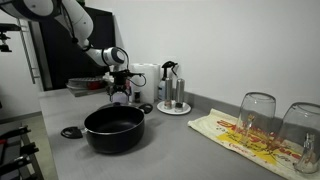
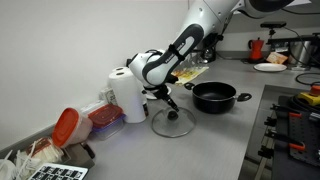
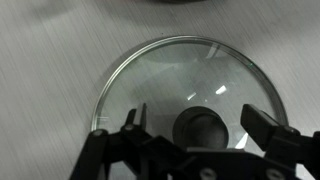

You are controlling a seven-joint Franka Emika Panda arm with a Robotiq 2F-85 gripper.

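Observation:
A round glass lid with a silver rim lies flat on the table, seen whole in exterior view 2. Its black knob shows in the wrist view between the two spread fingers. My gripper is open, low over the lid, with nothing held. From the side, the gripper is just above the knob; whether the fingers touch it, I cannot tell. Beside the lid stands a black two-handled pot, uncovered.
A white paper roll stands close behind the lid. Bottles on a plate, a yellow patterned cloth and upturned glasses line the back. Bowls and a dish rack are on the far side. The front table is clear.

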